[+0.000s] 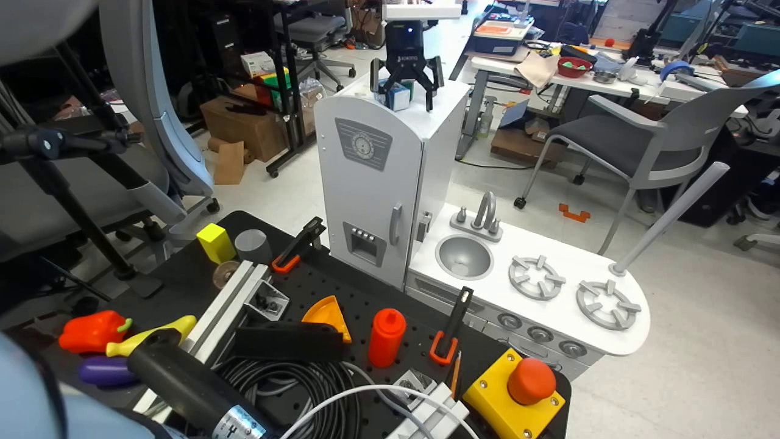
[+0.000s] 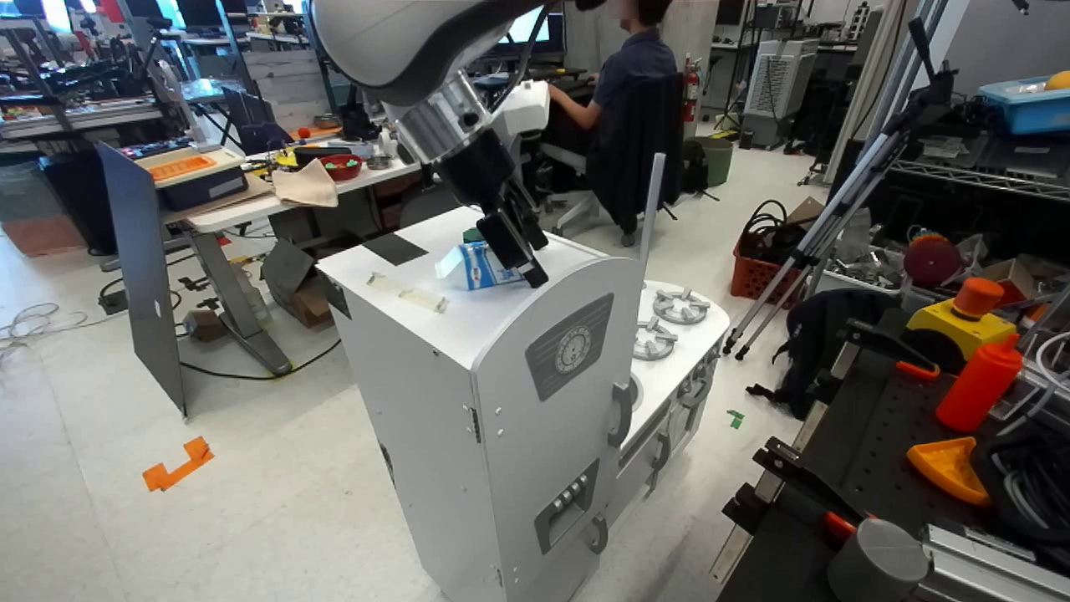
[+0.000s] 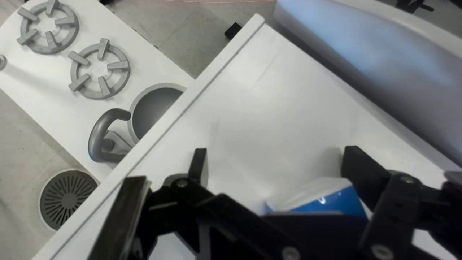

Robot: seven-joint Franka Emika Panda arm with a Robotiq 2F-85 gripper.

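Observation:
A blue-and-white carton [image 2: 483, 267] lies on the white top of the toy fridge [image 2: 438, 321]. My gripper [image 1: 407, 102] is low over that top, its fingers apart. In the wrist view the gripper stands wide, with bare white surface visible between the fingertips. The carton's blue end [image 3: 331, 203] shows near the right-hand finger [image 3: 361, 167]; the gripper's own body hides the rest. From the front, the carton [image 1: 397, 96] appears beside the left-hand finger. Whether a finger touches it cannot be told.
A small green thing [image 2: 471, 236] sits behind the carton. Beside the fridge, lower down, is a toy counter with a sink [image 1: 465, 256], faucet [image 1: 485, 211] and burners [image 1: 537, 278]. A cluttered black table [image 1: 292, 292] stands in front. Most of the fridge top is clear.

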